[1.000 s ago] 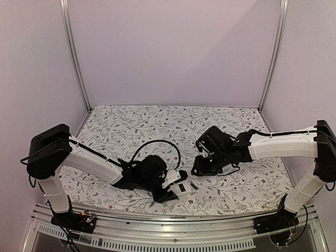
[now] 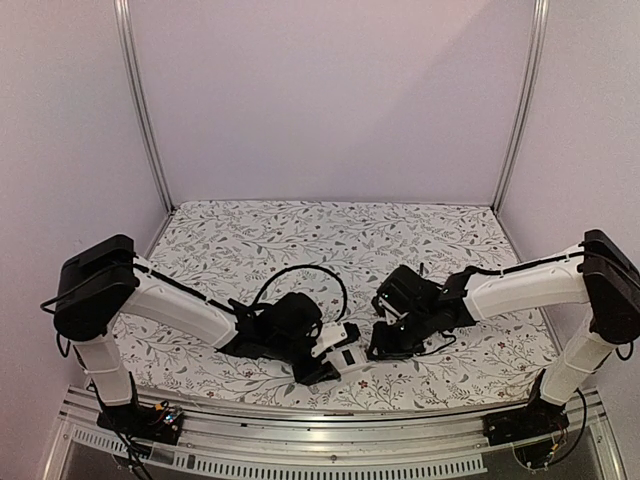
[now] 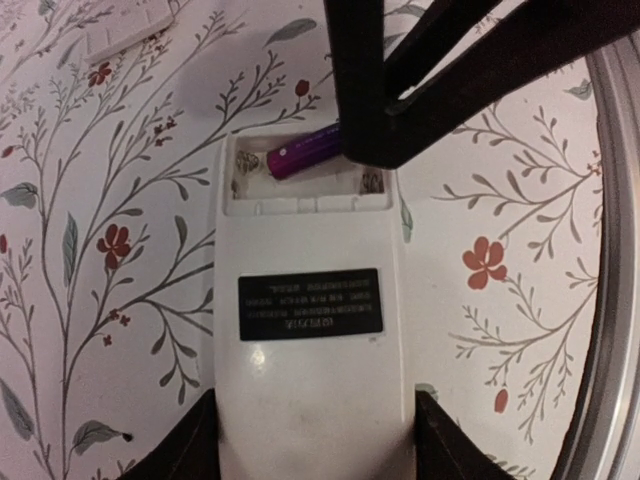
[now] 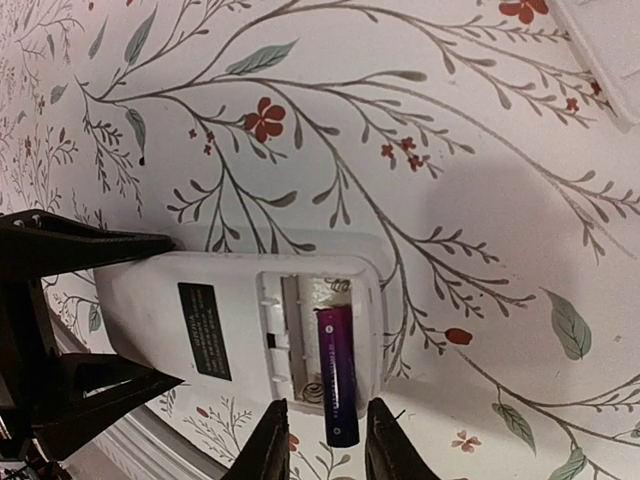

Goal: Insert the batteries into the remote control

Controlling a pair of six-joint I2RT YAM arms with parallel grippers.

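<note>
A white remote control (image 3: pixel 310 370) lies back side up, its battery bay uncovered, with my left gripper shut on its sides. One purple battery (image 4: pixel 338 375) rests slantwise in the bay; one end is inside, while the other sticks out over the bay's side wall. My right gripper is part open, its fingertips on either side of that protruding end with gaps showing. In the left wrist view, the right gripper's dark fingers (image 3: pixel 362 90) cover the battery's outer end. From above, both grippers meet over the remote near the table's front.
A white flat piece (image 4: pixel 605 50) lies apart from the remote on the patterned table. A metal rail (image 2: pixel 330 425) runs along the front edge, close to both grippers. The back of the table (image 2: pixel 330 235) is clear.
My right gripper has come down and forward to the remote's bay end, now covering the battery in the top view. The left gripper and the remote have barely moved.
</note>
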